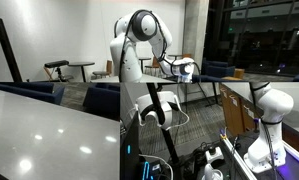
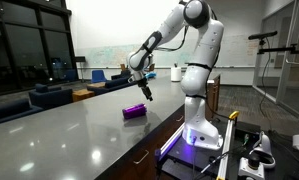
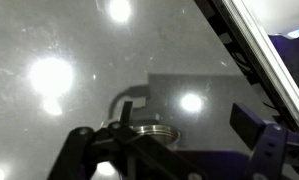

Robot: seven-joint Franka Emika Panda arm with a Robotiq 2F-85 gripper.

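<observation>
A purple cylinder (image 2: 135, 111) lies on its side on the grey table. My gripper (image 2: 140, 90) hangs just above it, apart from it as far as shows. In the wrist view, the fingers of my gripper stand wide apart. A round metallic rim (image 3: 157, 130) with a dark inside shows low in that view, close to the left finger, and the rest of the cylinder is mostly hidden below. Exterior view 1 is a broken, mixed picture; my gripper (image 1: 182, 74) appears in its upper part, while the cylinder cannot be made out.
The table (image 2: 59, 145) is broad, glossy and clear to the left of the cylinder. Its dark edge (image 3: 251, 50) runs along the upper right of the wrist view. Drawers (image 2: 144, 157) are set under the near edge. Blue seats (image 2: 54, 98) stand beyond the table.
</observation>
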